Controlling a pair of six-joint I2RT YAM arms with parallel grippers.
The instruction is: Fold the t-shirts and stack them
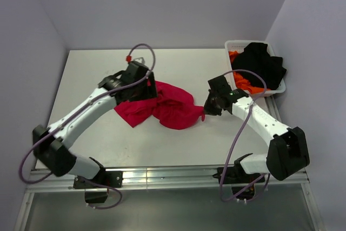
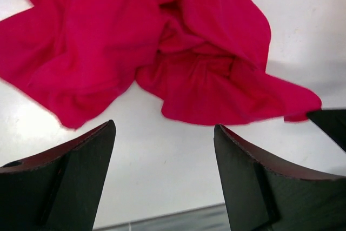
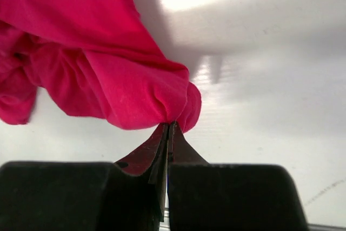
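A crumpled red t-shirt point(image 1: 174, 104) lies bunched across the middle of the table, its right end drawn out toward my right gripper. In the right wrist view, the right gripper is shut on the edge of the red cloth point(image 3: 135, 87), which gathers into a point at the fingertips. My left gripper is open with nothing between its fingers; bare table shows in the gap. From above, the left gripper point(image 1: 141, 87) covers part of the shirt's left side.
A white basket point(image 1: 231, 44) at the back right holds black cloth point(image 1: 258, 63) and orange cloth point(image 1: 246, 83). Bare table point(image 1: 140, 147) stretches in front of the shirt, up to a metal rail point(image 1: 167, 175) along the front edge.
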